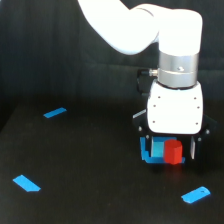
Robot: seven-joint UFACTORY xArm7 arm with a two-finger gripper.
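A red block stands on the dark table at the right, directly below the white hand. Blue surfaces lie beside and around it: a lighter blue block face touches its left side, and a darker blue edge shows further left and underneath. My gripper points down over these blocks. The hand covers their upper parts, and its dark fingers are hard to make out against the table. Whether the fingers touch either block does not show.
Three blue strips lie flat on the table: one at the back left, one at the front left and one at the front right. The table's left and middle are otherwise bare. A dark curtain hangs behind.
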